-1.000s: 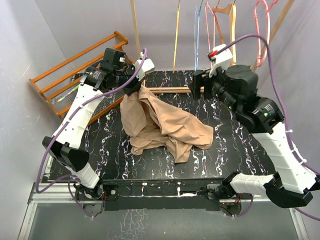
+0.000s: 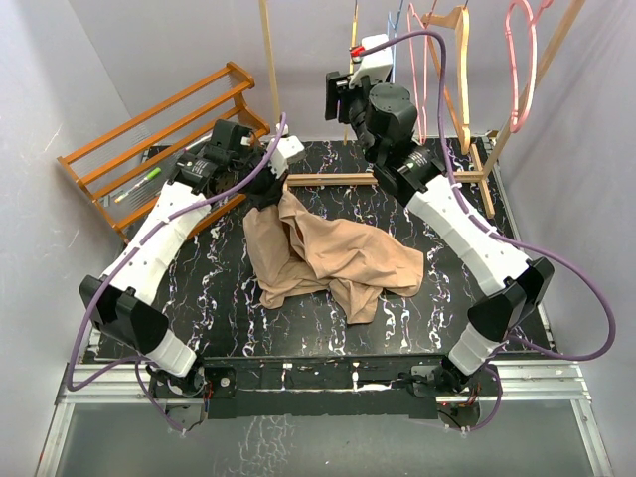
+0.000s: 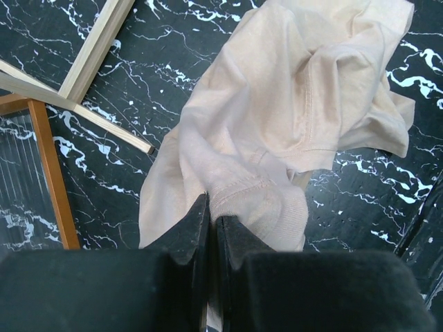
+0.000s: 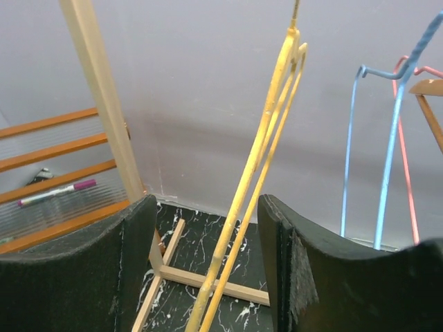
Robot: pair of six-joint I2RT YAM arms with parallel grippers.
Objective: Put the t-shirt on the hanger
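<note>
The tan t-shirt (image 2: 348,258) lies crumpled on the black marbled table (image 2: 209,308), its left part raised to my left gripper (image 2: 278,189), which is shut on the fabric; in the left wrist view the cloth (image 3: 263,117) runs between the fingers. My right gripper (image 2: 340,94) is raised at the hanging rack, fingers apart. In the right wrist view a yellow hanger (image 4: 242,190) stands in front of and between those fingers, apparently not gripped.
Blue (image 4: 383,200), pink and wooden hangers hang right of the yellow one. A wooden post (image 4: 111,111) stands left of it. An orange wooden rack (image 2: 109,179) leans at the back left. Light wooden base bars cross the table's back.
My right arm has moved up, back and leftward from over the table to the yellow hanger. The left gripper, holding the shirt, has shifted only slightly.
</note>
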